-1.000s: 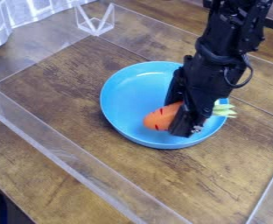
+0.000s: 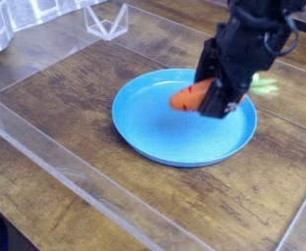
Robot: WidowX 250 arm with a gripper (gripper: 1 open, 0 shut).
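My black gripper [image 2: 211, 86] hangs over the blue plate [image 2: 169, 132], shut on an orange toy carrot [image 2: 188, 96] with pale green leaves [image 2: 263, 86] poking out to the right behind it. The carrot is held above the plate's back part; its middle is partly hidden by the fingers.
The wooden table [image 2: 64, 157] is clear left of the plate and in front of it. A clear plastic strip runs diagonally along the lower left. A small clear plastic bracket [image 2: 106, 25] is at the back left, near white cloth [image 2: 5, 20] in the corner.
My gripper has risen and moved toward the back with the carrot in it, uncovering more of the plate's front.
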